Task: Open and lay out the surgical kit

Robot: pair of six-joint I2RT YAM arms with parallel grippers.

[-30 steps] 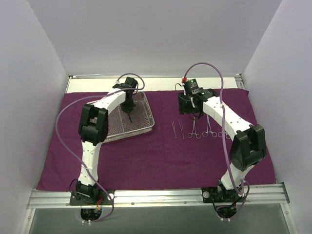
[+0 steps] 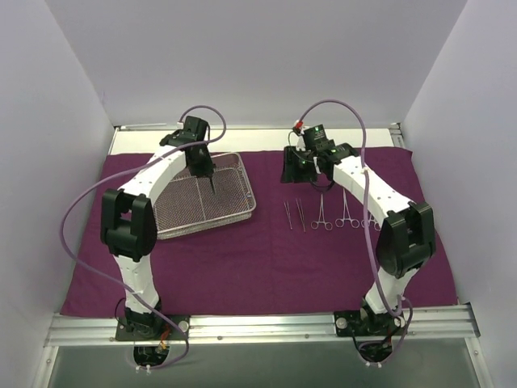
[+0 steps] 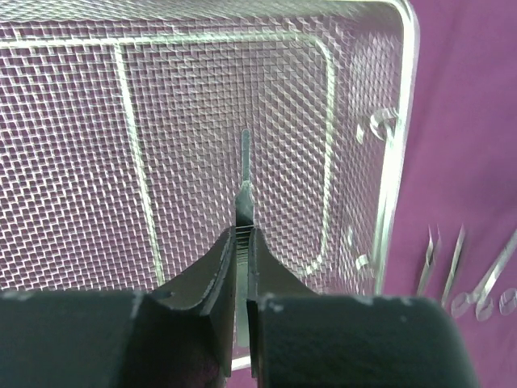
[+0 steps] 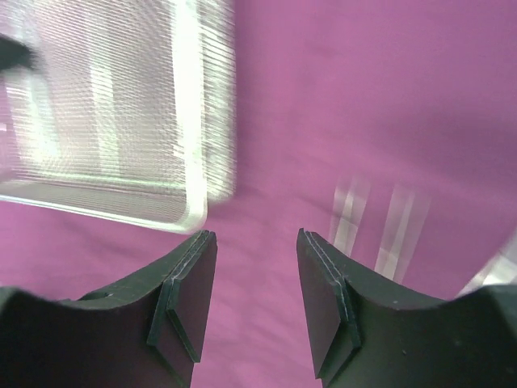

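Note:
My left gripper holds a slim metal scalpel handle (image 3: 245, 153) over the mesh tray (image 2: 174, 218), fingertips closed on it. The tray shows no other instruments in the left wrist view. My right gripper is open with empty fingers, above the purple cloth (image 2: 275, 267) right of the tray; its view is blurred. On the cloth lie two slim tweezer-like tools (image 2: 288, 214) (image 2: 301, 214) and several ring-handled instruments (image 2: 346, 218), partly hidden under the right arm in the top view.
The cloth's front middle is bare. Grey walls stand on both sides and behind, with a silver metal rail (image 2: 242, 318) along the front edge.
My left gripper has risen and moved left and back with the slim tool. My right gripper has shifted a little to the left.

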